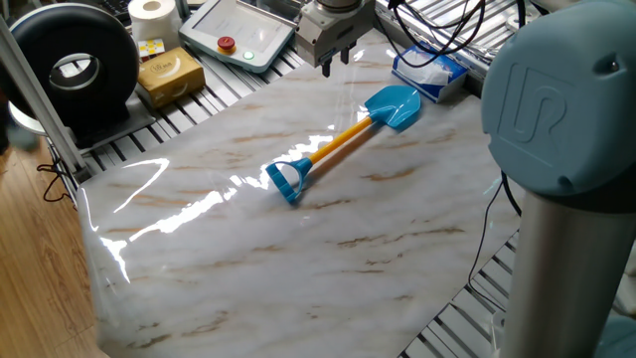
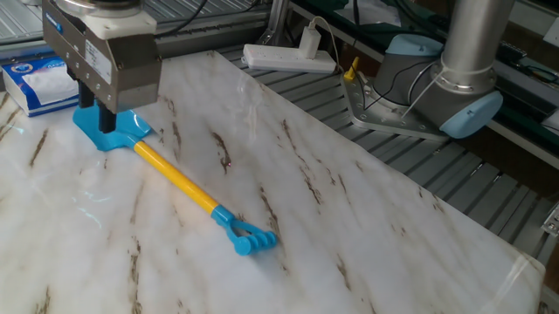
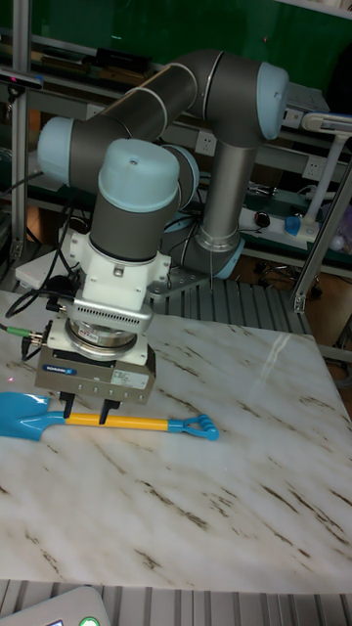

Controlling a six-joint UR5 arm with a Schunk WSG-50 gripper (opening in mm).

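A toy shovel with a blue scoop (image 1: 395, 107), a yellow shaft (image 1: 340, 140) and a blue D-shaped grip (image 1: 287, 180) lies flat on the marble-patterned table. My gripper (image 1: 336, 64) hangs above the tabletop toward the far edge, apart from the shovel in exterior view 1. Its two dark fingers are spread, with empty space between them. From exterior view 2, one finger (image 2: 106, 120) overlaps the scoop (image 2: 90, 130) in the picture. Both fingertips cross the shaft near the scoop in exterior view 3, where the gripper (image 3: 86, 413) is nearer the camera.
Beside the scoop sits a blue-and-white tissue pack (image 1: 429, 75). A teach pendant (image 1: 238, 32), a brown box (image 1: 171, 77) and a black ring-shaped object (image 1: 75, 70) stand off the far left edge. Most of the near tabletop (image 1: 248, 278) is clear.
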